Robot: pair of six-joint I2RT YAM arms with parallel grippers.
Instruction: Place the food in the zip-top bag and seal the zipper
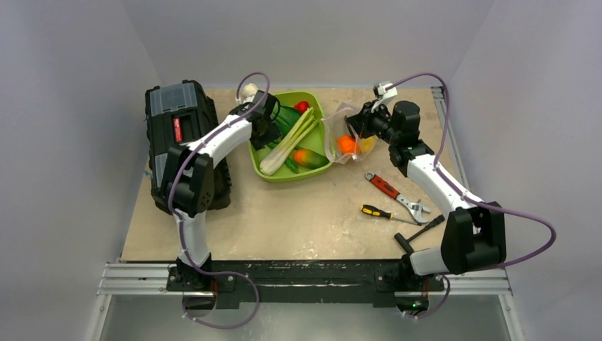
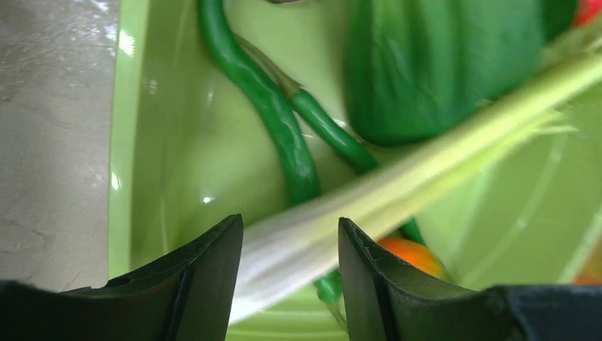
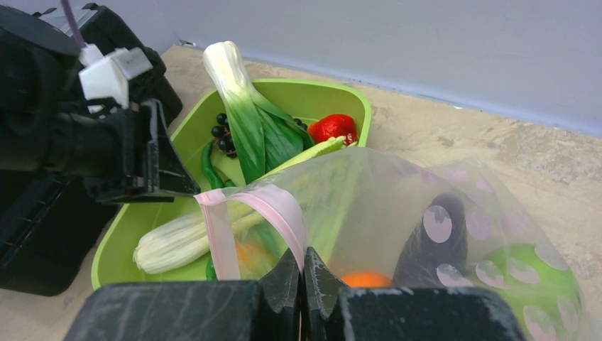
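Note:
A clear zip bag (image 3: 341,206) with a pink zip edge (image 3: 277,206) hangs with its mouth gaping; inside show an orange (image 3: 365,279), a dark eggplant-like item (image 3: 433,245) and something green. My right gripper is shut on the bag's rim. In the green bin (image 1: 305,175) a pale celery stalk (image 1: 289,145) lies aslant, over green chilies (image 2: 273,106) and beside a mango (image 1: 309,158). Above the bin my left gripper stands open; the stalk shows beyond its fingers, not gripped. Leafy bok choy (image 3: 248,106), dark grapes (image 3: 226,135) and a red pepper (image 3: 332,128) fill the far side.
A black toolbox (image 1: 181,142) stands left of the bin. Front right lie a red-handled wrench (image 1: 387,187), a screwdriver (image 1: 383,213) and a small hammer (image 1: 419,234). The front middle of the table is bare.

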